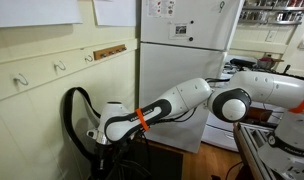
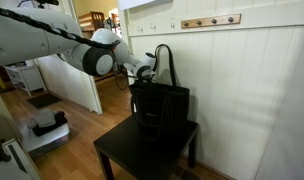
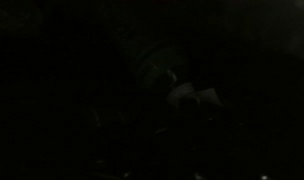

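Observation:
A black tote bag (image 2: 162, 112) stands upright on a low black table (image 2: 120, 150), against the white wall. One strap loop (image 1: 67, 112) rises above the bag and leans on the wall. My gripper (image 2: 148, 76) is at the bag's top edge, close to the strap, pointing down. It is shut, and nothing shows between its fingers, though its tips blend into the dark fabric. The wrist view is nearly black; a few pale shapes (image 3: 195, 96) show there, too dim to identify.
A wooden rack (image 1: 109, 52) and metal hooks (image 1: 60, 66) are fixed to the wall above the bag. A white refrigerator (image 1: 182, 70) stands behind the arm. The front part of the table is bare.

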